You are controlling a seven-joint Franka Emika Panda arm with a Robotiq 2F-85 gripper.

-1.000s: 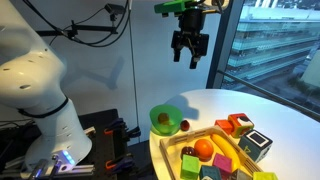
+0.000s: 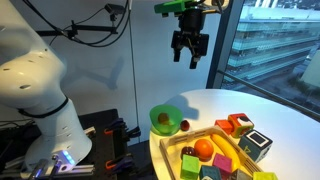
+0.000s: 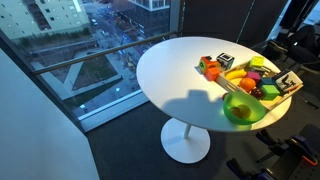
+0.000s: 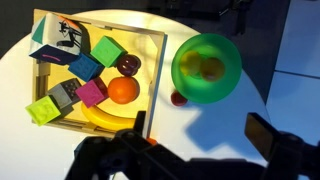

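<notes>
My gripper (image 2: 189, 60) hangs high above the white table, open with nothing between its fingers. Its two dark fingers (image 4: 262, 137) stand wide apart in the wrist view. Below is a green bowl (image 4: 222, 90) holding yellowish and brownish round items (image 4: 212, 69). A small dark red fruit (image 4: 178, 98) lies on the table just outside the bowl. The wooden tray (image 4: 151, 75) beside it holds an orange (image 4: 123, 90), a banana (image 4: 106, 119), a dark round fruit (image 4: 129, 65) and several coloured blocks, among them a green block (image 4: 108, 50) and a pink block (image 4: 92, 93).
Red blocks (image 2: 240, 122) and a dark-and-white box (image 2: 256, 145) stand on the table past the tray. Much of the white tabletop (image 3: 170, 75) is bare. A large window lies behind the table.
</notes>
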